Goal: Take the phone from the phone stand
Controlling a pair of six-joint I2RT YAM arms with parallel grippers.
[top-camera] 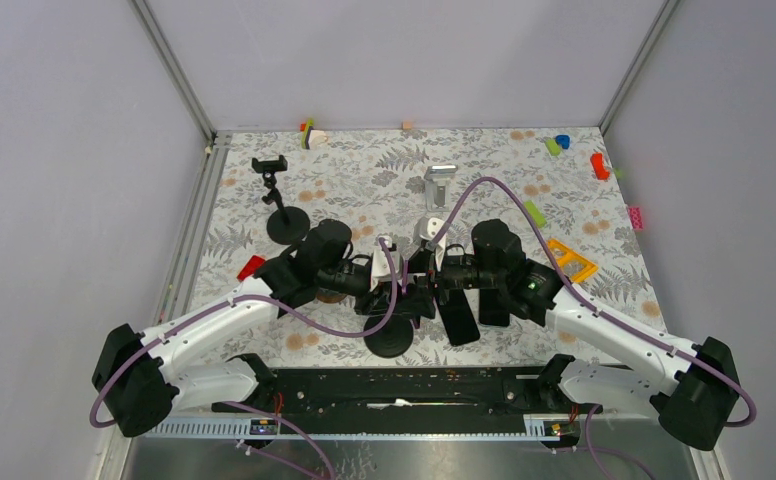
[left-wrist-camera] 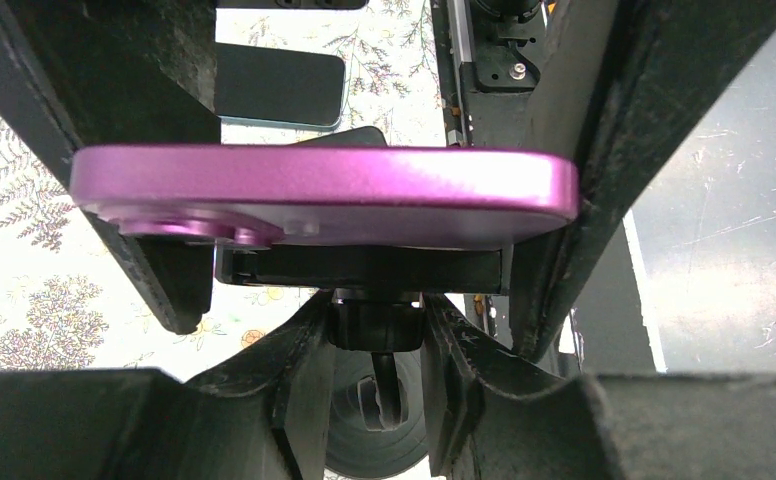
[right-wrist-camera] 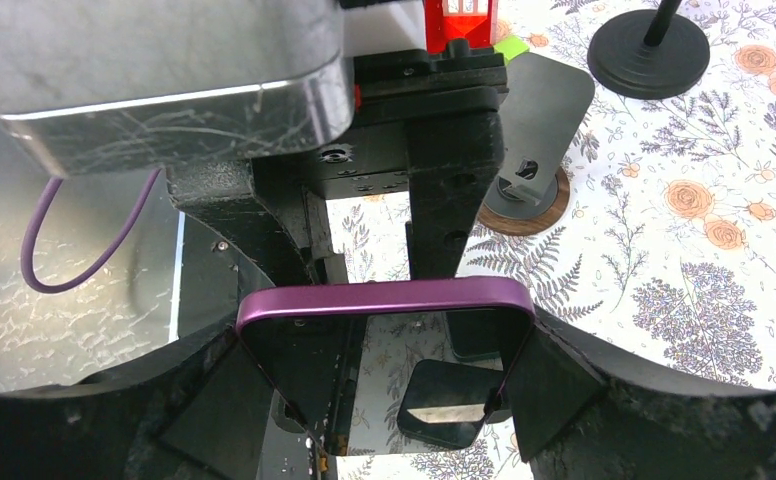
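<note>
A phone with a shiny purple frame (left-wrist-camera: 334, 180) is seen edge-on in the left wrist view, close to the stand's black holder (left-wrist-camera: 364, 268); whether they touch, I cannot tell. My right gripper is shut on the phone, its fingers (left-wrist-camera: 564, 190) at the two sides. The phone's screen (right-wrist-camera: 374, 430) reflects its surroundings in the right wrist view. My left gripper is shut on the stand's black neck, below the holder. The stand's round base (top-camera: 389, 340) shows on the table; the arms hide most of the rest from above.
Two dark phones (top-camera: 458, 318) lie right of the stand base. A black stand (top-camera: 288, 222) stands back left, a silver stand (top-camera: 438, 185) at the back middle. A grey stand with a wooden base (right-wrist-camera: 529, 215) is near my left arm. A yellow frame (top-camera: 572, 262) lies right.
</note>
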